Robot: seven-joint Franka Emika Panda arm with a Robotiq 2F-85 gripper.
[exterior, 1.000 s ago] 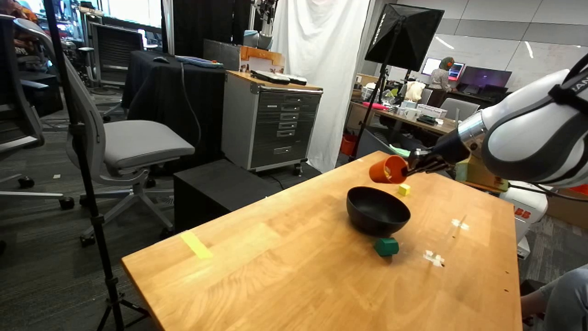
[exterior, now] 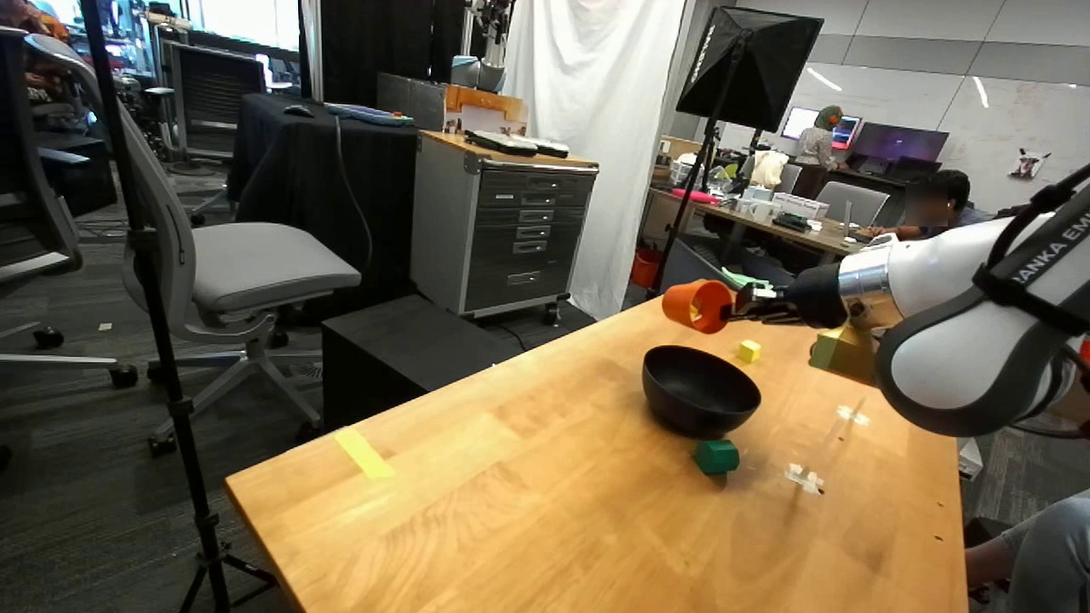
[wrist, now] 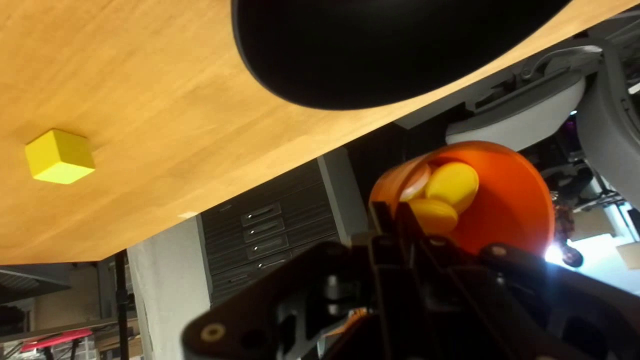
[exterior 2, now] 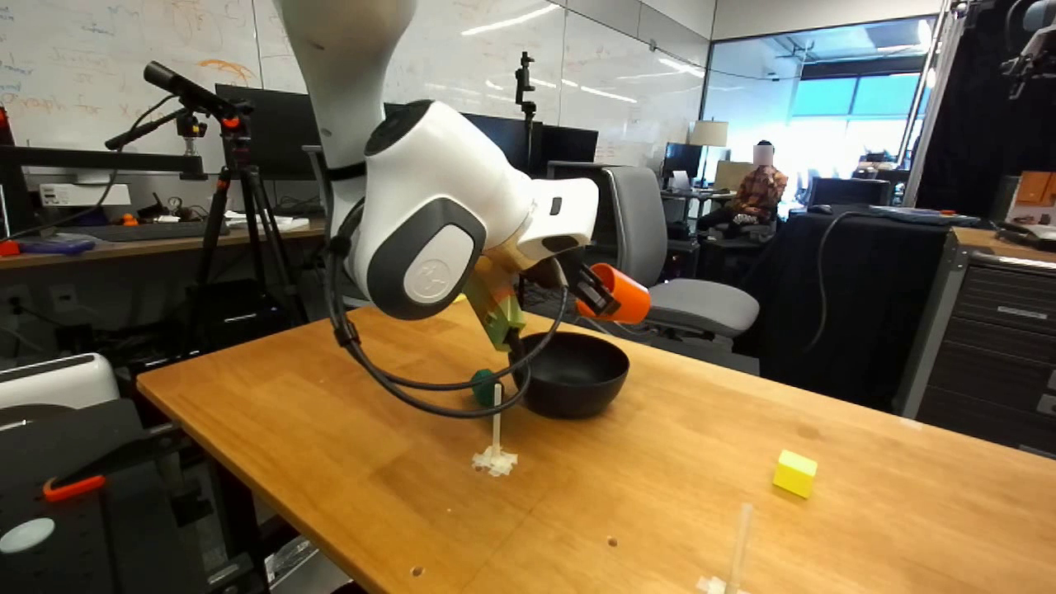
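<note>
My gripper is shut on the rim of an orange cup [wrist: 516,198]. Inside the cup lie several rounded pieces, among them a yellow one [wrist: 456,183] and a paler one partly covered. In exterior view 1 the orange cup [exterior: 686,305] is tilted on its side in the air, above and behind the black bowl [exterior: 700,393]. That bowl [exterior 2: 574,371] stands upright on the table, apart from the cup; its inside looks dark, and I cannot tell whether anything lies in it.
A green block [exterior: 716,458] lies close beside the bowl on the wooden table [exterior: 490,490]. A yellow cube [exterior 2: 795,473] sits on the other side, well clear. Taped pegs [exterior 2: 497,436] stand up from the table. Much of the tabletop is free.
The arm has swung so that my gripper and the cup sit a little further left and slightly higher in exterior view 1. The cup's tilt has changed. Bowl, cube and green block stayed put.
</note>
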